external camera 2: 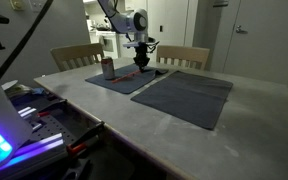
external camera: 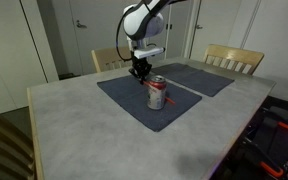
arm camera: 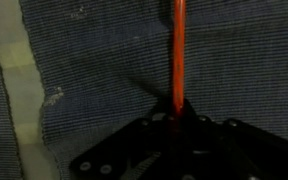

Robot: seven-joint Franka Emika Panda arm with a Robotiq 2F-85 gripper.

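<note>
In the wrist view my gripper is shut on the lower end of a slim orange stick (arm camera: 179, 50), which points straight away from the fingers over a dark ribbed mat (arm camera: 94, 60). An orange-red stick (external camera 2: 126, 77) also shows by a can (external camera 2: 108, 68) in exterior view 2. From exterior view 1 the can (external camera: 157, 97) stands upright on the dark mat (external camera: 124, 92) and hides part of the stick (external camera: 170, 100). The gripper can be made out near the can in the exterior views.
Chairs and doors stand behind the table. More dark mats (external camera 2: 189, 100) lie across the table, with chairs (external camera 2: 184, 58) at its far side. The near left tabletop (external camera: 84, 135) is bare. Dark robot parts (external camera 2: 29, 140) fill the lower left of exterior view 2.
</note>
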